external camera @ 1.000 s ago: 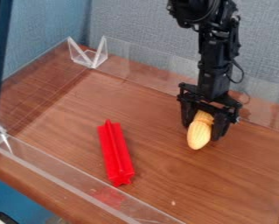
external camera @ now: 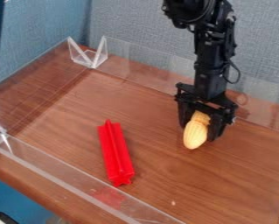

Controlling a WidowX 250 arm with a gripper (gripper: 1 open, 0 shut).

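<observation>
The black arm reaches down from the top at the right of the wooden tray floor, its gripper [external camera: 205, 115] low around the upper end of an elongated pale yellow-orange object [external camera: 195, 133]. Its fingers sit on either side of that object, but whether they grip it cannot be made out. A red ridged bar [external camera: 115, 152] lies apart on the wood, left of centre.
Clear low walls with clear corner brackets [external camera: 89, 54] edge the wooden surface [external camera: 83, 96]. The left and middle of the floor are largely open. Grey and blue textured panels stand behind.
The gripper and the yellow object have shifted very slightly left compared with a second ago. The red bar has not moved.
</observation>
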